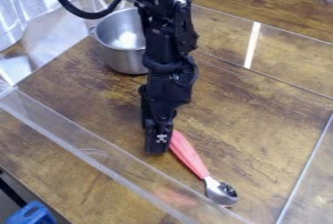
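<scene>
My black gripper (162,136) reaches down to the wooden board at the upper end of a spoon with a pink handle (188,155) and a metal bowl (221,195). The fingers are dark and overlap the handle's end, so whether they grip it cannot be told. Behind the arm, a steel pot (120,36) stands at the back left, partly hidden.
Clear plastic walls (104,152) border the wooden work area (260,130). A blue object (33,214) lies outside at the bottom left. The right and left parts of the board are bare.
</scene>
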